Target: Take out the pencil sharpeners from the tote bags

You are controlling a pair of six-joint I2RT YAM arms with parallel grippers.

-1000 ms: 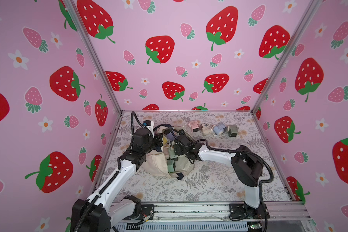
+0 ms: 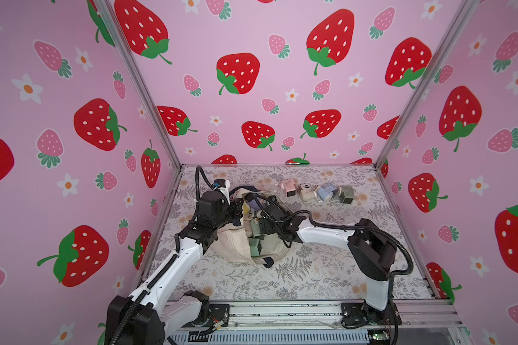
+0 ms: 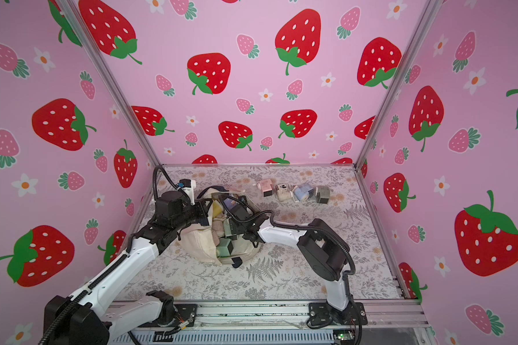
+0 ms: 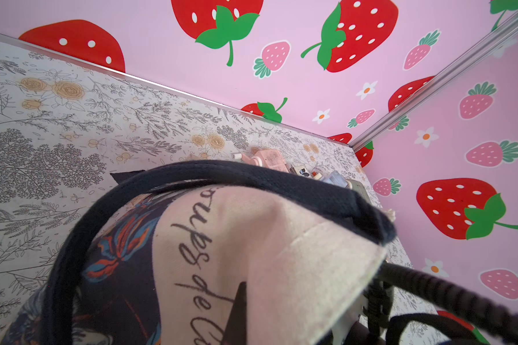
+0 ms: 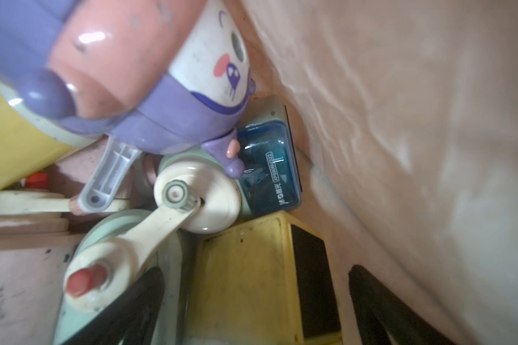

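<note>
The beige tote bag (image 2: 229,247) lies open at centre-left, full of sharpeners. My left gripper (image 2: 233,211) is at its upper left edge, shut, mostly hidden behind the bag's cloth and dark strap in the left wrist view. My right gripper points down inside the bag, open around a yellow sharpener (image 5: 241,270). Beside that are mint sharpeners with cream cranks (image 5: 207,195), a teal-windowed sharpener (image 5: 267,166) and a purple character sharpener (image 5: 172,115). A green one (image 2: 255,247) sits near the bag's front.
Four sharpeners stand in a row behind and right of the bag: pink (image 2: 289,187), cream (image 2: 306,193), blue (image 2: 326,192) and grey-green (image 2: 346,195). Free table shows at the front right. Pink walls enclose the sides and back.
My right wrist and arm have shifted slightly over the bag. My left arm and the sharpeners on the table look unchanged.
</note>
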